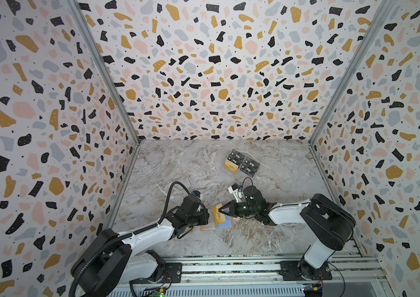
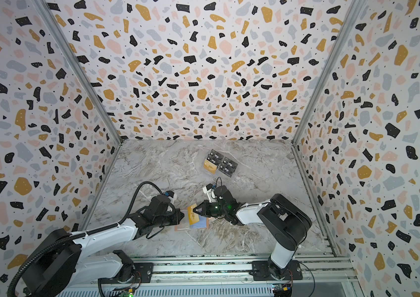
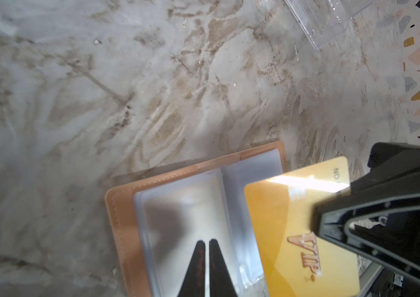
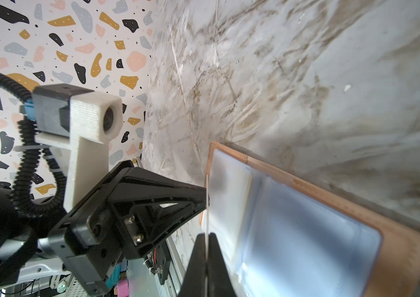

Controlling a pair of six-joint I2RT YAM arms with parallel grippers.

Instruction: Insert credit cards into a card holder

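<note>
The card holder, brown-rimmed (image 3: 120,237) with clear pockets, lies open and flat near the front of the table. My right gripper is shut on a gold VIP card (image 3: 281,217), held over the holder's right part. From the right wrist view the card (image 4: 207,212) shows only as a thin edge. My left gripper is over the left pocket, a narrow gap between its fingertips and nothing in it. In the top left view the two grippers face each other, the card (image 1: 217,212) between them. Whether the card touches a pocket cannot be told.
Two clear trays stand farther back: one with black and gold cards (image 1: 234,159), the other with black cards (image 1: 250,167). The marble table (image 1: 170,163) is bare at the back left. The arms are close together over the holder.
</note>
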